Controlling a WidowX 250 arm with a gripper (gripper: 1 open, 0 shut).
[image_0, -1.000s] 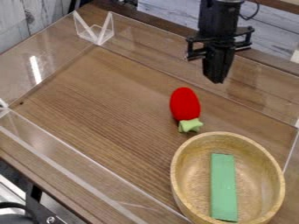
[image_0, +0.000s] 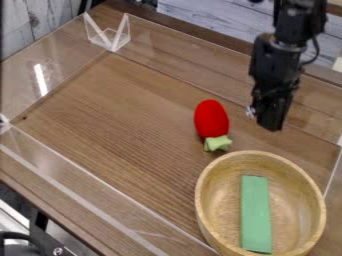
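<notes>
A black gripper (image_0: 261, 118) hangs at the right of the camera view, blurred, above the table just right of a red oval object (image_0: 211, 117). A small light green piece (image_0: 218, 143) sits at the lower end of the red object. The gripper looks shut, with nothing seen between its fingers. A cream bowl (image_0: 214, 178) at the lower right holds a green rectangular block (image_0: 255, 213).
A clear plastic piece (image_0: 110, 32) stands at the back left. The wooden table (image_0: 100, 135) is bare across its left and middle. Its edge runs along the left and back.
The gripper has moved down and to the right, toward the front of the table. The red object, bowl and green block have not moved.
</notes>
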